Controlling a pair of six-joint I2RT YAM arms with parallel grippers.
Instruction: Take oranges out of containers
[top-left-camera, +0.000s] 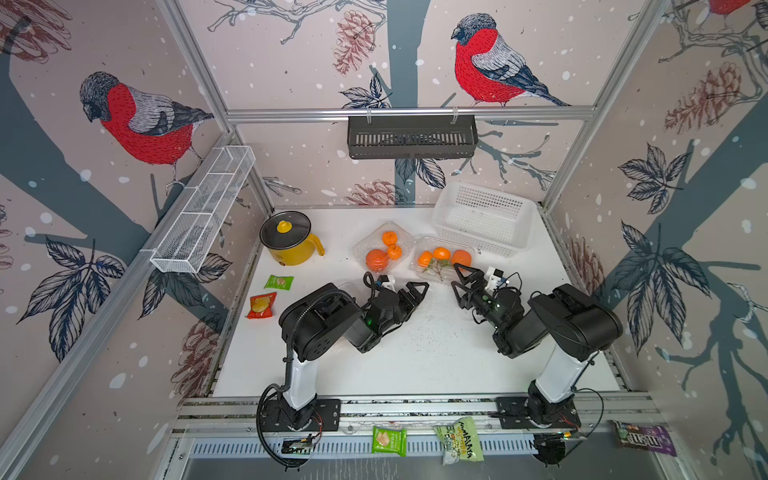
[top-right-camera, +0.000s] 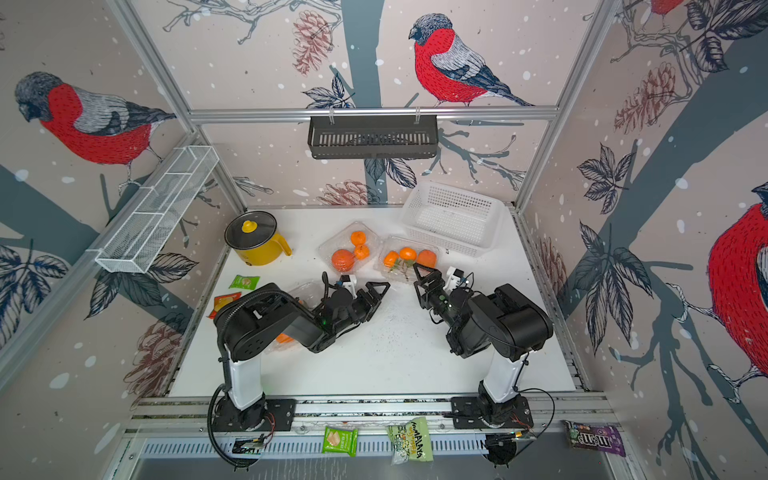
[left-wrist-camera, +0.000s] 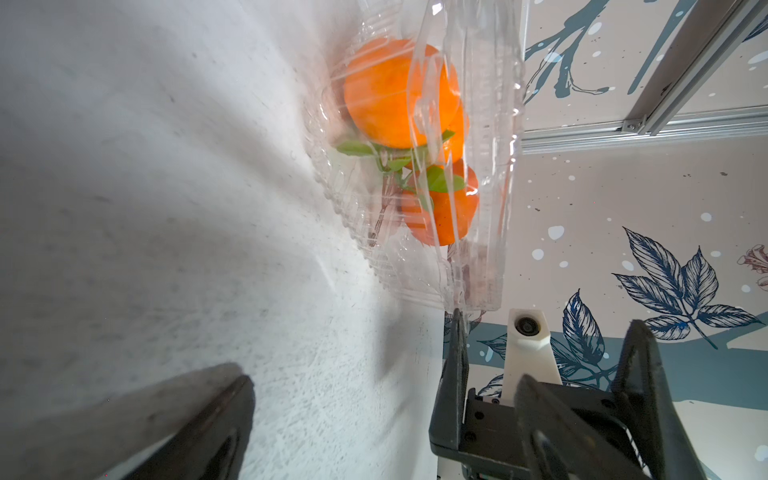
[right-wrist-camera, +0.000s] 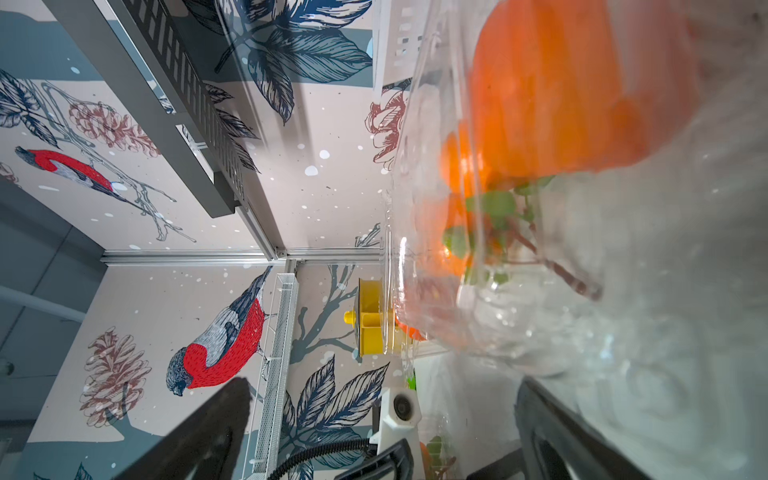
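Note:
A clear plastic container (top-left-camera: 416, 262) at the back centre holds a large orange fruit (top-left-camera: 461, 257), smaller oranges (top-left-camera: 441, 253) and a green leafy sprig. Left of it, another clear container (top-left-camera: 404, 230) holds a large orange-red fruit (top-left-camera: 377, 259) and two smaller oranges (top-left-camera: 389, 237). Just in front of the first container, my right gripper (top-left-camera: 456, 285) is open and empty; the big fruit (right-wrist-camera: 560, 88) fills the upper right of its wrist view. My left gripper (top-left-camera: 417, 301) stands open and empty, nearer the front, with the container (left-wrist-camera: 376, 248) ahead of it.
A third container with an orange (top-right-camera: 285, 337) is mostly hidden beneath the left arm. A white basket (top-left-camera: 520, 240) is empty at back right. The yellow pot (top-left-camera: 288, 238) and snack packets (top-left-camera: 261, 305) are at left. Front centre is clear.

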